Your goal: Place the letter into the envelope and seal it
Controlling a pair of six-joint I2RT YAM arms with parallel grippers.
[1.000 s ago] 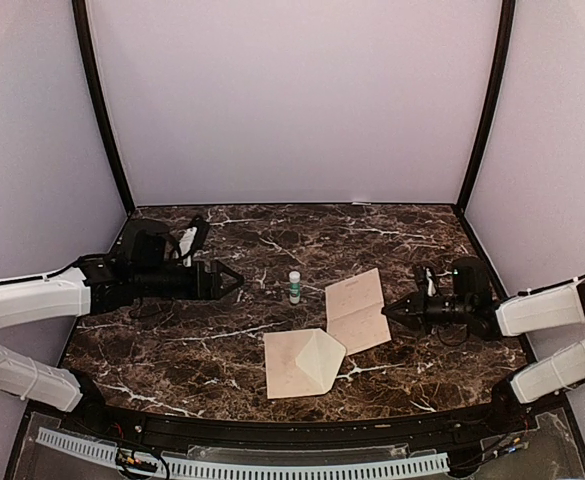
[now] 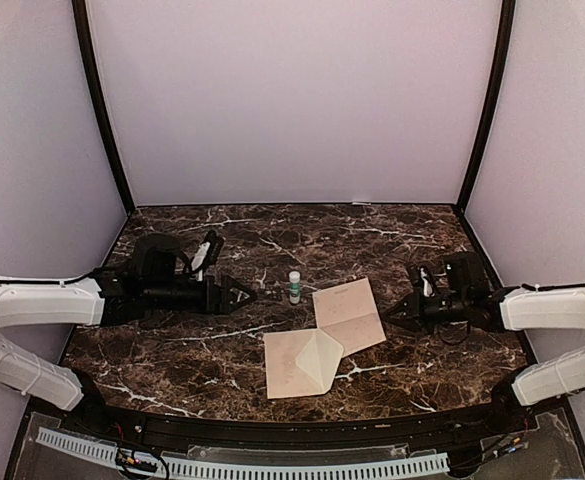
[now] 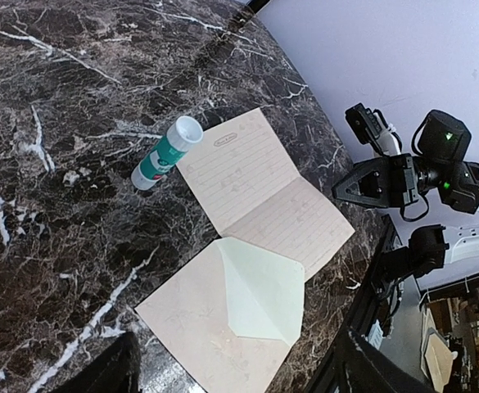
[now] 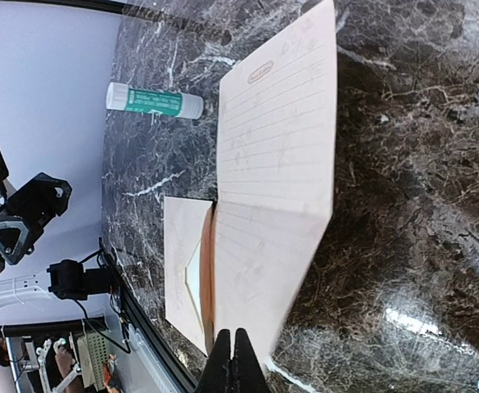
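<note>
The letter (image 2: 350,312), a lined sheet with a fold across its middle, lies on the table with its lower left part under the envelope's flap corner. My right gripper is shut at the letter's right edge; the thin sheet runs to its fingertips, and the pinch itself is hard to see. The beige envelope (image 2: 284,365) lies in front with its pale flap (image 3: 264,291) spread to the right. My left gripper (image 2: 240,294) hovers left of the glue stick, part open with nothing between its fingers.
A white glue stick (image 2: 294,288) with a green label stands upright behind the envelope, left of the letter. The back and left of the marble table (image 2: 272,230) are clear. A dark rail (image 2: 312,421) bounds the front.
My left gripper has shifted slightly right and forward.
</note>
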